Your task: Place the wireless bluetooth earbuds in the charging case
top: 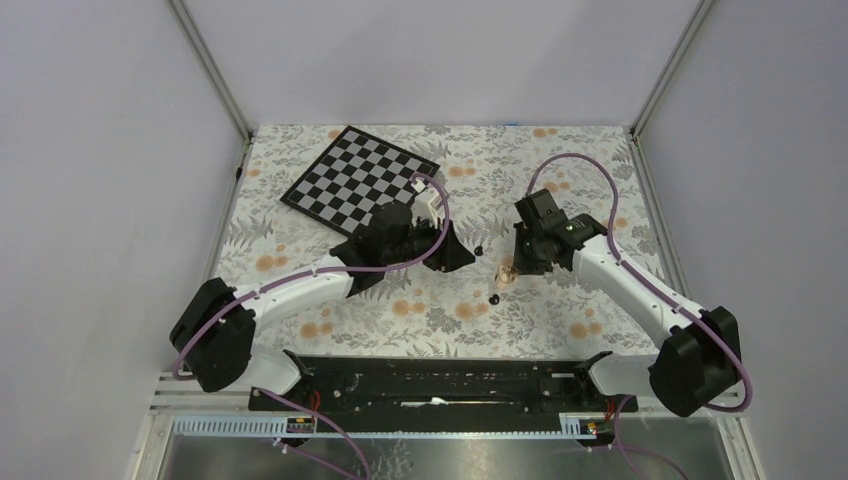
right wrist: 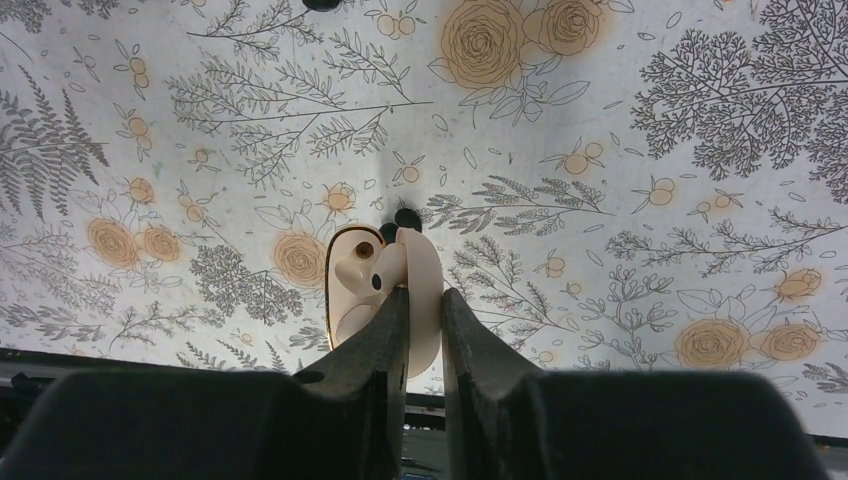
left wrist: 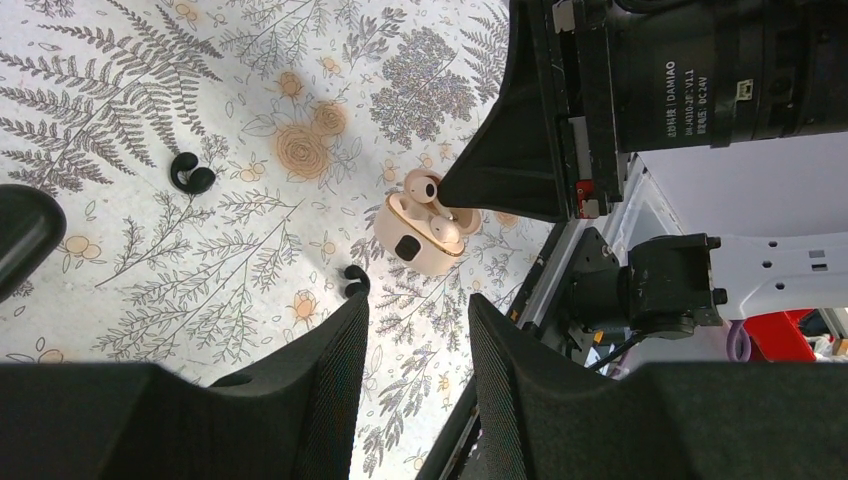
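Note:
My right gripper is shut on the upright lid of the open beige charging case [left wrist: 395, 235]. Two beige earbuds show at the case in the left wrist view: one earbud [left wrist: 421, 188] stands up near the lid, another earbud [left wrist: 444, 231] lies lower in front. How deep they sit cannot be told. My left gripper stands part open, nothing between its fingers, left of the case in the top view. Two black earbuds lie loose on the patterned cloth: one earbud [top: 494, 300] beside the case, the other earbud [left wrist: 191, 174] farther away.
A dark rounded object [left wrist: 25, 235] lies at the left edge of the left wrist view. Behind the left arm is a checkered board [top: 365, 170]. The cloth [top: 400, 325] is mostly clear toward the front edge.

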